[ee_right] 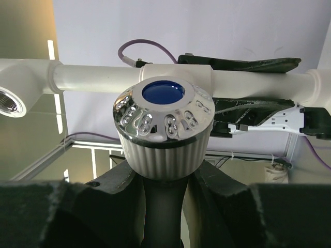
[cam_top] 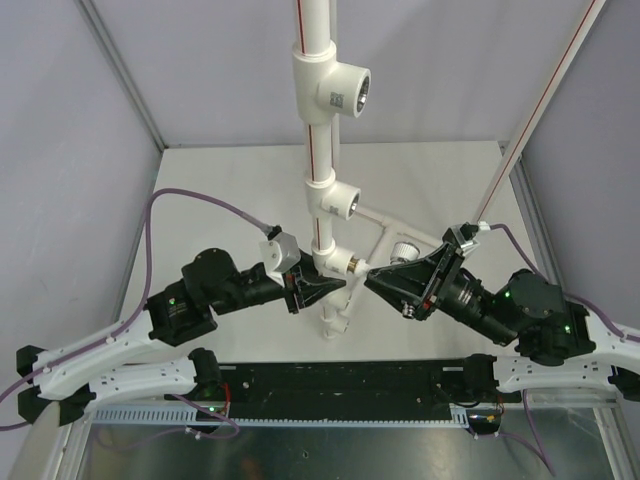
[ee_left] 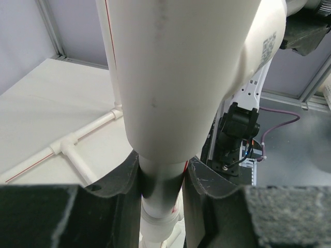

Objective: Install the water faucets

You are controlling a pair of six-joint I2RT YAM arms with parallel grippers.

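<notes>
A white vertical pipe (cam_top: 320, 150) with tee fittings stands in the top view; my left gripper (cam_top: 312, 282) is shut on it below the lowest visible socket, the pipe filling the left wrist view (ee_left: 176, 72). A faucet (cam_top: 404, 252) with a white body, chrome ring and blue cap (ee_right: 163, 93) is held by my right gripper (cam_top: 400, 280), shut on it. Its brass-threaded end (cam_top: 355, 266) is at the socket of the lower tee (cam_top: 335, 258); how far it is threaded in I cannot tell.
Higher tees (cam_top: 340, 90) have open side sockets. A white pipe frame (cam_top: 380, 225) lies behind on the pale board (cam_top: 220, 220). A slanted pipe (cam_top: 535, 110) rises at the right. Both arms crowd the middle.
</notes>
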